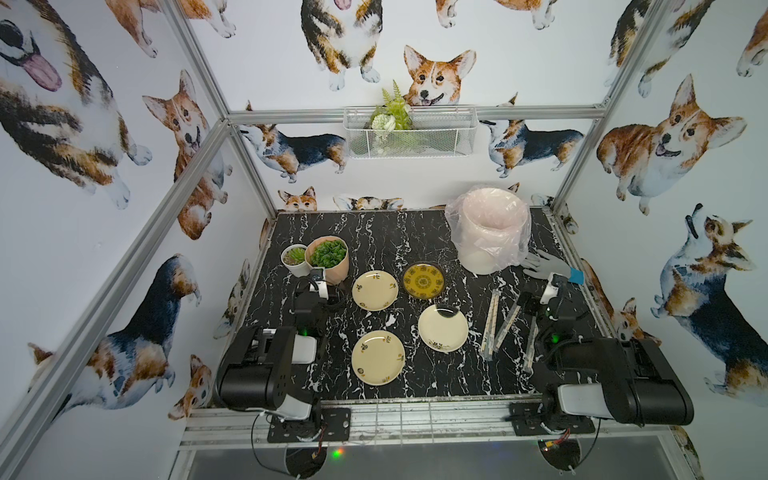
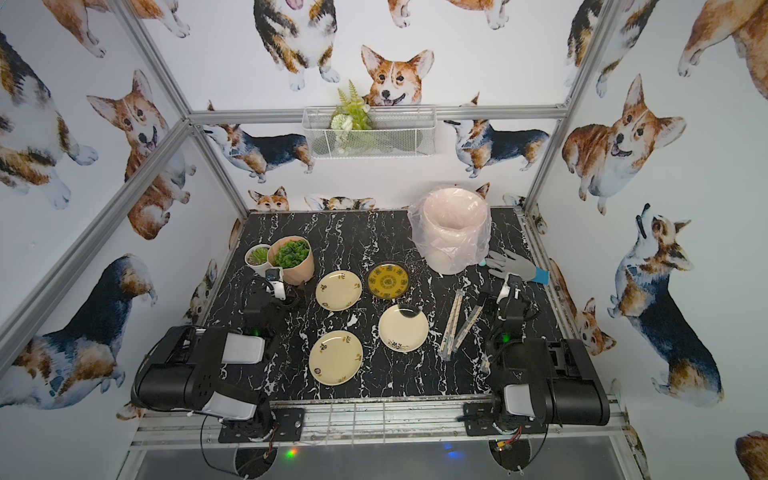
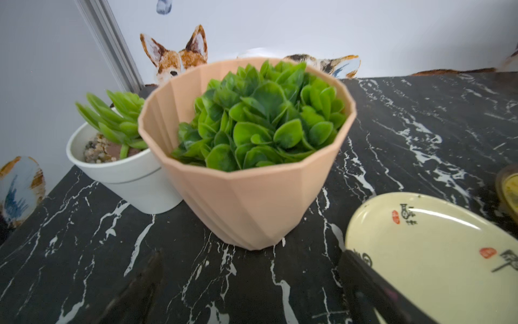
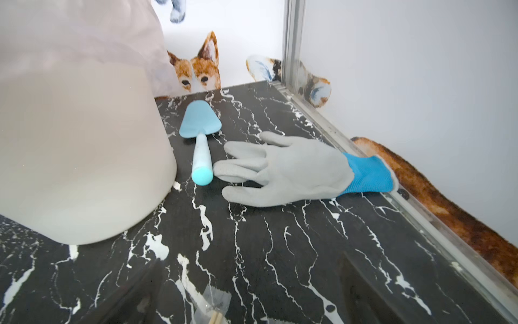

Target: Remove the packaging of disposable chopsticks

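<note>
Several chopsticks in clear packaging lie on the black marbled table, right of the plates. Two packets, one [image 1: 489, 326] and a second [image 1: 507, 321], lie close together, and a third [image 1: 529, 348] lies partly behind the right arm. In the right wrist view, a packet end [image 4: 215, 303] shows at the bottom edge, between and below the fingertips. My right gripper is open above the table with nothing held. Over on the left, my left gripper also stands open and empty, before the potted plants.
A lined waste bin [image 1: 482, 257] stands at the back right, near a grey glove [image 4: 304, 170] and a blue scoop [image 4: 201, 143]. Small plates, one yellow-brown [image 1: 423, 281], fill the middle. Two potted plants, the larger pink [image 3: 253, 205], stand at left.
</note>
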